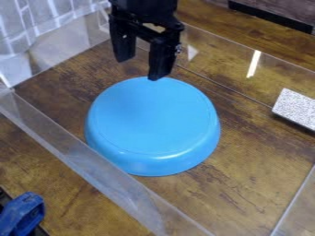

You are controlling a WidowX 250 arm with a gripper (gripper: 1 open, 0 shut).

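A black gripper (142, 55) hangs from the top centre of the view, over the back edge of a large blue round object (153, 124) lying on the wooden floor. Its two dark fingers point down, spread apart to left and right; whether anything is between them is hard to tell, and none shows.
Clear plastic walls border the wooden floor (234, 184). A white speckled block (294, 109) lies at the right, a blue item (17, 214) at the lower left outside the wall, and white material (28, 28) at the upper left.
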